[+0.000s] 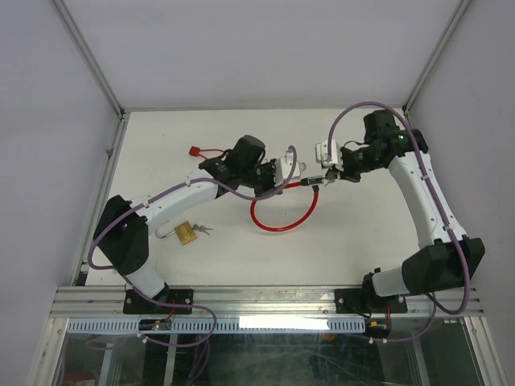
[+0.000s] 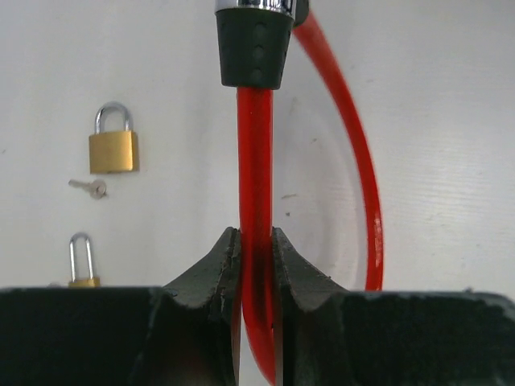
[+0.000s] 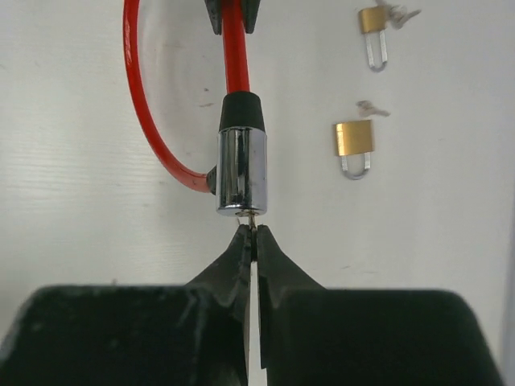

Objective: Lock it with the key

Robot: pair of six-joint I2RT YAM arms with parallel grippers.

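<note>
The red cable lock (image 1: 278, 229) is held up between my two arms, its loop hanging toward the front. My left gripper is shut on the red cable (image 2: 255, 137), just below its black collar. In the right wrist view the lock's chrome cylinder (image 3: 241, 170) has its keyhole end toward my right gripper. That gripper is shut, and a thin metal key (image 3: 252, 219) shows between its fingertips and the cylinder's end face. The key's tip seems to meet the keyhole; how deep it sits cannot be told.
A brass padlock (image 1: 185, 233) with small keys (image 1: 203, 229) lies at the front left. In the right wrist view two brass padlocks lie on the table, one nearer (image 3: 354, 137) and one farther (image 3: 372, 18). Another red lock (image 1: 195, 151) lies behind the left arm. The front middle is clear.
</note>
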